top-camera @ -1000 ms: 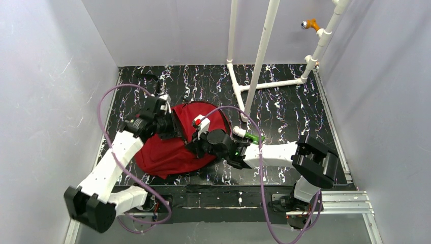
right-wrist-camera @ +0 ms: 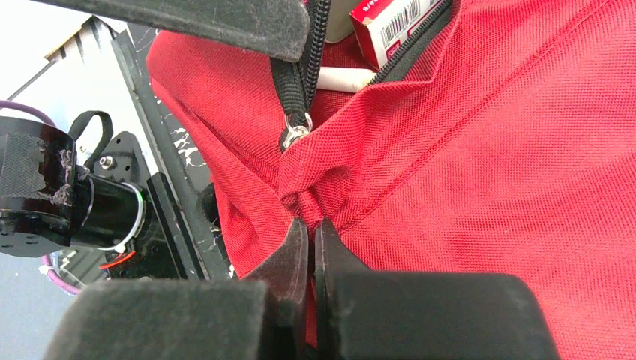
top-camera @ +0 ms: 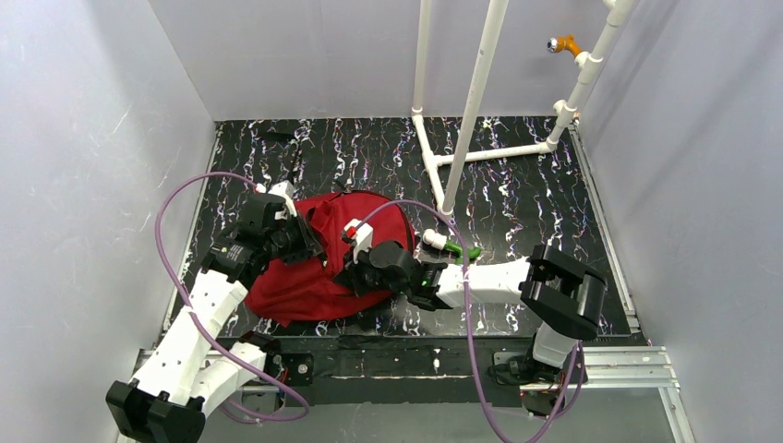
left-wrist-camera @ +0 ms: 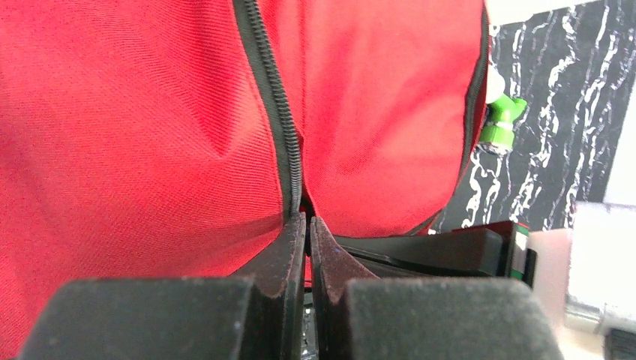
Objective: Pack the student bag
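The red bag (top-camera: 309, 293) lies on the dark patterned table, its black zipper (left-wrist-camera: 274, 105) part open. In the right wrist view, the opening shows a red-and-white box (right-wrist-camera: 394, 26) and a white stick-like item (right-wrist-camera: 345, 79). My right gripper is shut on a fold of red fabric below the metal zipper slider (right-wrist-camera: 297, 132). Over the bag, my left gripper is shut, its tips at the zipper's edge. A black strap (right-wrist-camera: 289, 86) runs from the slider up to a left finger (right-wrist-camera: 225, 19); whether it is pinched there is hidden.
A green-and-white item (top-camera: 448, 244) lies right of the bag, close to the right arm. White pipes (top-camera: 475, 115) stand behind it, one with an orange fitting (top-camera: 565, 44). Bare table (top-camera: 517, 203) shows on the right. Both grippers are close together.
My left gripper has shifted left and slightly toward the front over the bag. The right gripper has moved slightly left, and the fabric between them has changed shape.
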